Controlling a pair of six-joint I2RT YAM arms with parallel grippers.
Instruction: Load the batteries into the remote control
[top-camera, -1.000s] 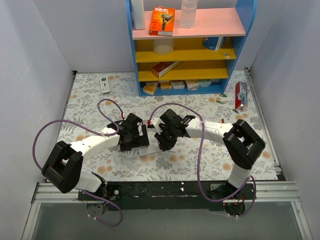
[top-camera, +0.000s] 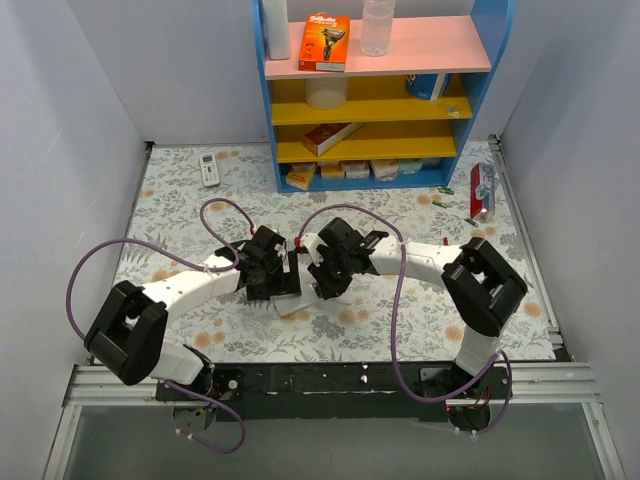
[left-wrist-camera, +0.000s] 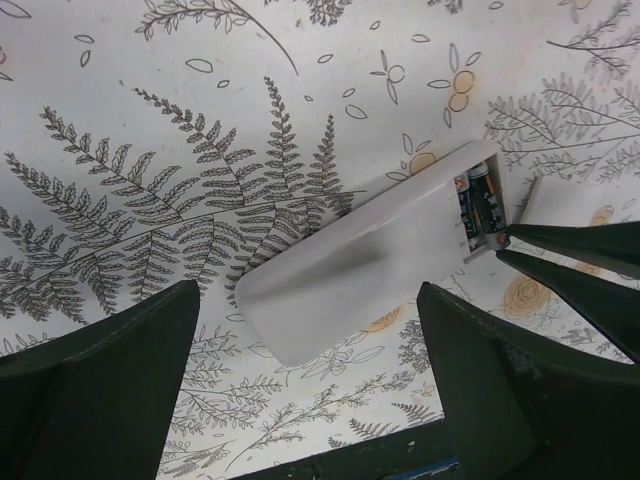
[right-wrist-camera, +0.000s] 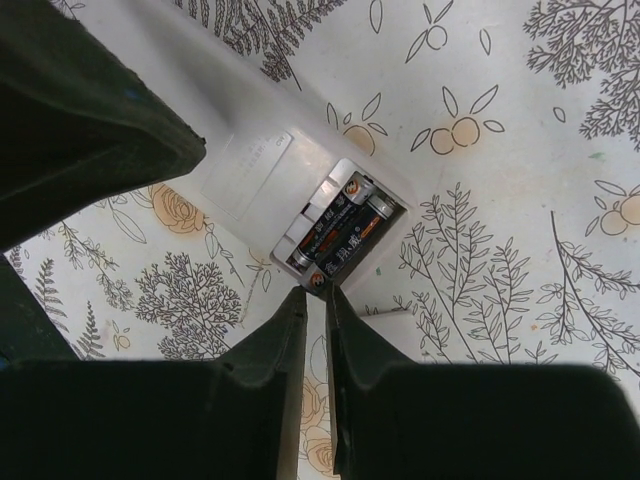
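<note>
The white remote lies back up on the patterned table, its battery compartment uncovered with two batteries (right-wrist-camera: 340, 228) lying in it, as the right wrist view shows. My left gripper is over the remote with its fingers apart and nothing seen between them. My right gripper has its fingertips close together at the compartment's lower end, by the batteries; whether it is fully shut or holds anything is unclear. A separate white piece (left-wrist-camera: 555, 205), probably the cover, lies beside the compartment, partly hidden.
A shelf unit (top-camera: 360, 130) stands at the back. Another remote (top-camera: 209, 170) lies back left. A red package (top-camera: 482, 190) and several small batteries (top-camera: 440, 203) lie back right. The table's front edge is below both arms.
Both grippers have shifted very slightly over the remote, whose visible end appears a little lower in the top view. Otherwise little differs.
</note>
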